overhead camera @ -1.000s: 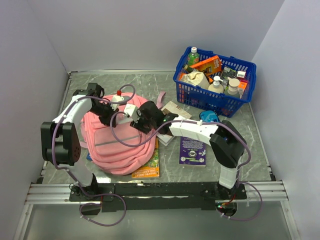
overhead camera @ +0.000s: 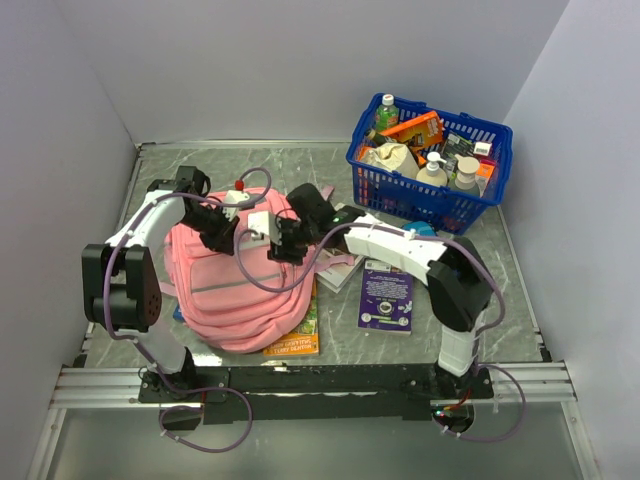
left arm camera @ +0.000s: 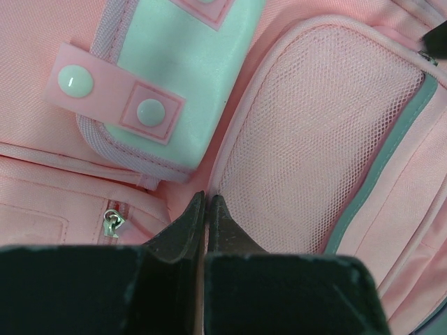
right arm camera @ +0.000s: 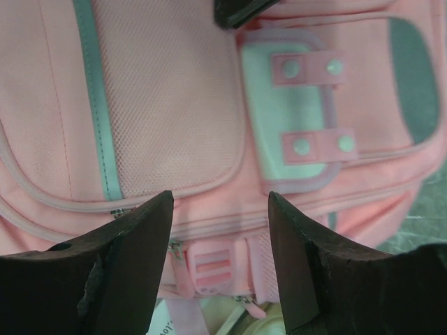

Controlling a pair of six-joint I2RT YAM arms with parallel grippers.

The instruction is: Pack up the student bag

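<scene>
The pink backpack [overhead camera: 235,290] lies flat on the left half of the table, its grey-trimmed mesh pocket [left arm camera: 300,112] up. Pinched in my left gripper is a pink edge of the bag beside that pocket; its fingers are shut on the fabric. A mint-green patch with pink snap straps [left arm camera: 188,63] lies beside those fingers. My right gripper hangs open over the bag near its right edge, nothing between the fingers. Below it shows a pink zipper edge [right arm camera: 209,265]. A purple book [overhead camera: 386,298] lies right of the bag.
The blue basket [overhead camera: 405,200] at the back right holds bottles and boxes. A pale book [overhead camera: 340,272] and a blue item [overhead camera: 420,229] are partly hidden under my right arm. An orange-yellow book [overhead camera: 292,343] juts from under the bag's front.
The right gripper has shifted slightly right, staying over the bag's right side. The left arm keeps its place on the bag.
</scene>
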